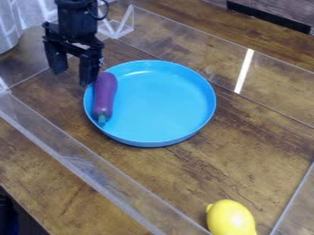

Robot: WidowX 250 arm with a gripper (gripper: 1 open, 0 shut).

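A purple eggplant (106, 97) lies lengthwise along the left inside of a blue plate (166, 106). My black gripper (72, 64) is just up and left of the plate, near the eggplant's upper end, its two fingers spread open with nothing visible between them.
A yellow lemon (230, 218) lies at the bottom right on the wooden surface (252, 128). A pale object (10, 23) stands at the top left. Clear plastic edging runs along the left and bottom. The wood right of the plate is bare.
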